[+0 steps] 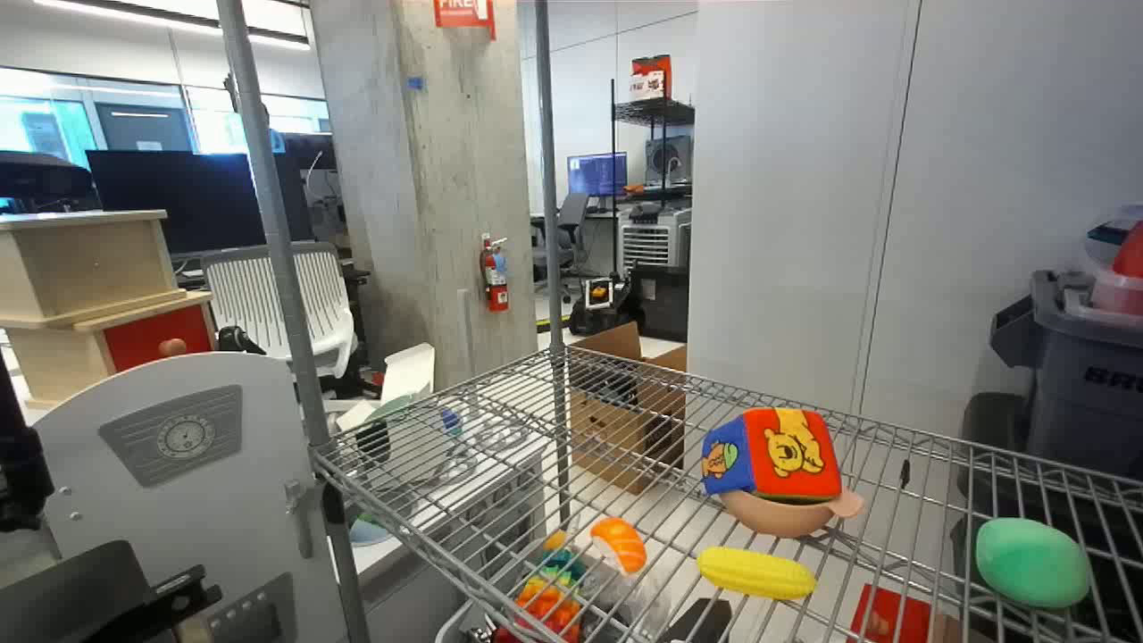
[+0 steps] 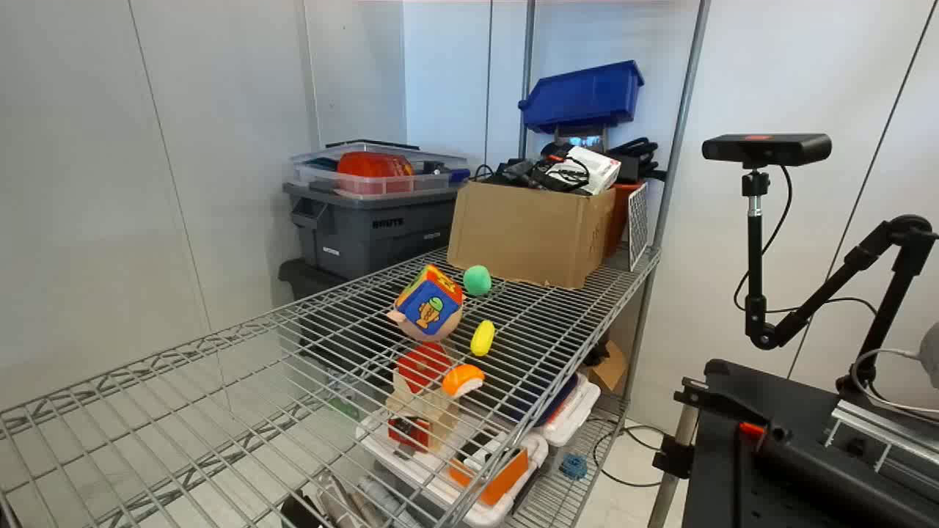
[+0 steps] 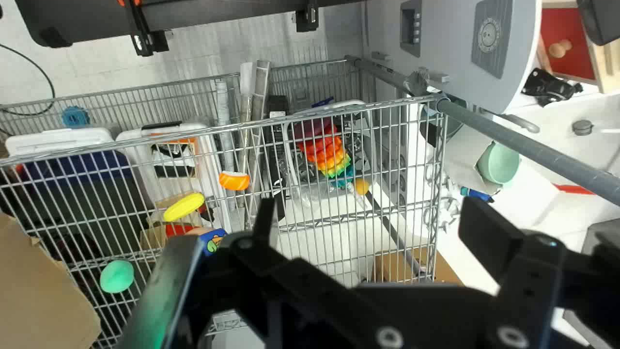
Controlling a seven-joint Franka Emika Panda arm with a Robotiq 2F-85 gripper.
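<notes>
On the wire shelf a soft picture cube in red, blue and yellow rests tilted in a peach bowl. In front of the bowl lie a yellow corn-like toy and an orange sushi-like piece. A green rounded toy sits off to the right. My gripper shows in the wrist view with its fingers wide apart and nothing between them, above the shelf. There its left side covers most of the cube and bowl. Neither exterior view shows the gripper.
A large cardboard box fills the shelf's far end in the second exterior view, and the near end is bare. Metal posts rise at the corners. Bins and a rainbow-coloured toy lie below the wires.
</notes>
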